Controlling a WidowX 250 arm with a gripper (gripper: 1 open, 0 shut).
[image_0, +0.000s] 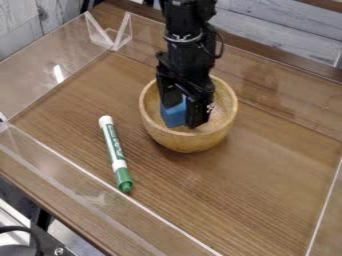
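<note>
A wooden bowl (201, 138) sits near the middle of the table, with a blue block (174, 112) inside it. My black gripper (183, 100) reaches down into the bowl from the top, open, over the blue block; its fingers partly hide the block, and I cannot tell whether they touch it. A green and white marker (118, 160) lies left of the bowl, lengthwise toward the front.
The wooden table (241, 200) is clear to the right and front of the bowl. A clear plastic edge runs along the left, with white clips at the upper left. A white wall stands at the back.
</note>
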